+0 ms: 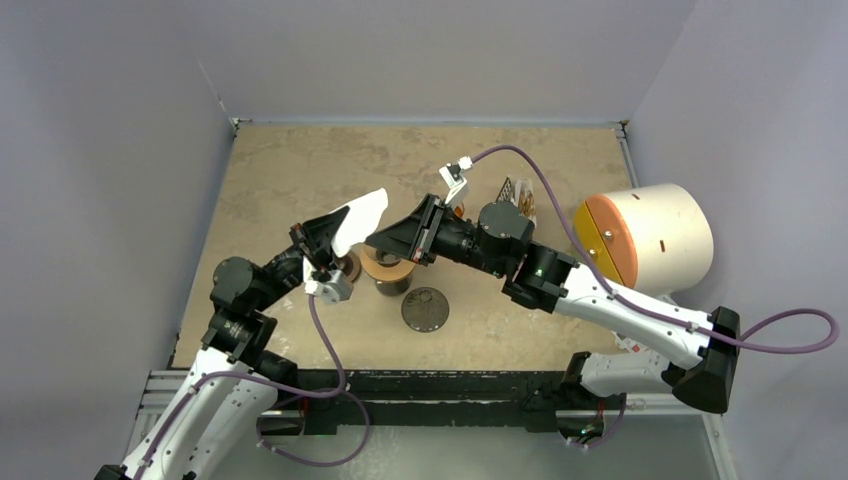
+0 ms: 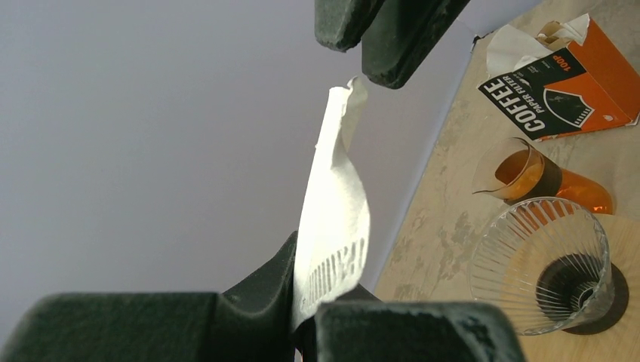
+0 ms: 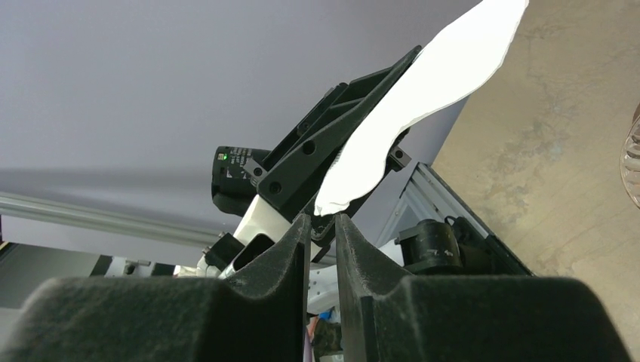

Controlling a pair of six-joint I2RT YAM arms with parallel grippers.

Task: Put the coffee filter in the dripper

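Note:
The white paper filter (image 1: 358,222) stands up from my left gripper, which is shut on its lower end. Its free end reaches up to the fingertips (image 2: 389,72) of my right gripper. A narrow gap shows between those tips, with the filter's edge right by them; whether they pinch it is unclear. The ribbed clear glass dripper (image 2: 490,260) stands below and to the right in the left wrist view, with no filter visible in it. From above, the right gripper's tip partly covers the dripper.
An orange and black coffee filter box (image 2: 562,90) lies open on the table, near an amber glass vessel (image 2: 577,192). A round dark disc (image 1: 425,310) lies in front of the dripper. To the right is a cream cylinder with an orange and yellow front (image 1: 660,240). The table's back is clear.

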